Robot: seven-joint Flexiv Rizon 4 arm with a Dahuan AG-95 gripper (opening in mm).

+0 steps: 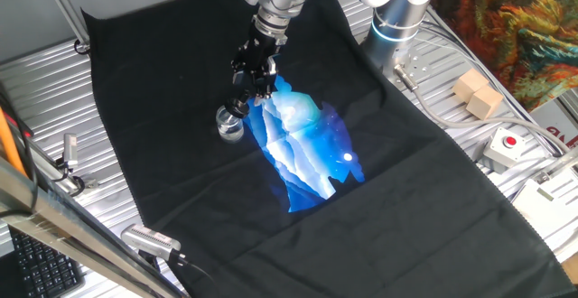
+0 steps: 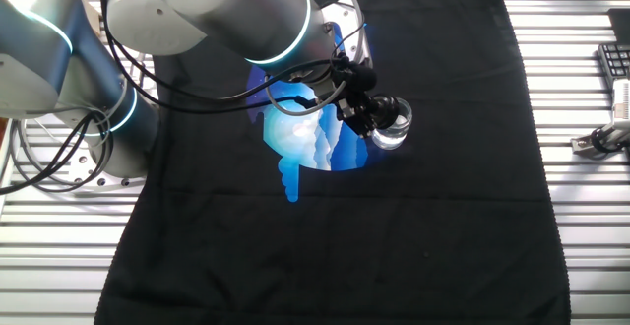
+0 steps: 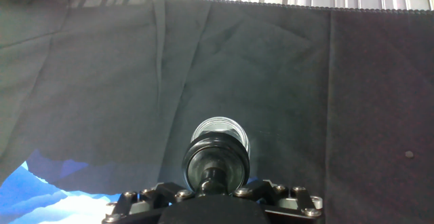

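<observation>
A clear glass [image 1: 231, 130] stands on the black cloth, just beyond the left side of the bright blue picture. My gripper [image 1: 246, 96] is right beside it, its fingers apart on either side of a black round-headed suction cup fixed between them. In the wrist view the round head covers most of the glass [image 3: 221, 123], leaving its far rim and a strip of its side showing. From the opposite side, the black piece overlaps the upper part of the glass [image 2: 393, 136]. Whether the head rests on the rim or hangs just over it, I cannot tell.
The blue picture [image 1: 302, 140] lies flat on the black cloth [image 1: 397, 217], partly under the arm. Wooden blocks [image 1: 478, 94] and a red-button box [image 1: 503, 149] sit off the cloth at the right. Around the glass, the cloth is free.
</observation>
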